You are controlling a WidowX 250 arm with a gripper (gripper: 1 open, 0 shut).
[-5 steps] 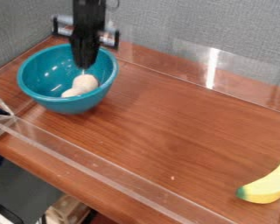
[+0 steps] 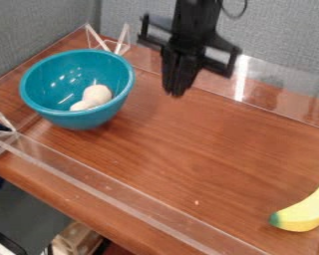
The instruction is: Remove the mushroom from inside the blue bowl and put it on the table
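Note:
Inside the blue bowl (image 2: 48, 108), at the left of the table, lies the pale mushroom (image 2: 96, 96), low on the side nearer the camera. My black gripper (image 2: 177, 90) hangs over the table to the right of the bowl, pointing down and clear of its rim. No object shows at its fingertips. The dark fingers overlap from this angle, so their spacing is unclear.
A yellow toy banana (image 2: 303, 209) with a green tip lies at the right edge. The middle of the wooden table (image 2: 189, 149) is bare. Clear strips run along its front and back edges, and a grey wall (image 2: 282, 35) stands behind.
From over the bowl, my gripper has moved right, beside the bowl. The mushroom, bowl and banana look unmoved.

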